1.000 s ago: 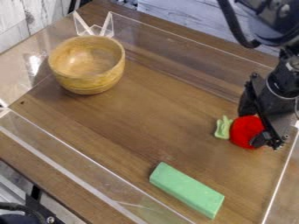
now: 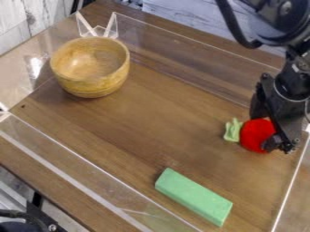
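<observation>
My black gripper [image 2: 269, 123] is at the right edge, low over a red round object [image 2: 256, 135] with a pale green stem or leaf [image 2: 233, 130] to its left. The gripper's fingers are around or against the red object's upper and right side, partly covering it. Whether it grips the object is hard to tell at this size.
A wooden bowl [image 2: 89, 67] sits at the upper left of the wooden table [image 2: 133, 118]. A long mint-green block [image 2: 194, 198] lies at the bottom centre. The middle of the table is clear. A transparent rim runs along the left.
The gripper has shifted very slightly around the red object; the other objects have not moved.
</observation>
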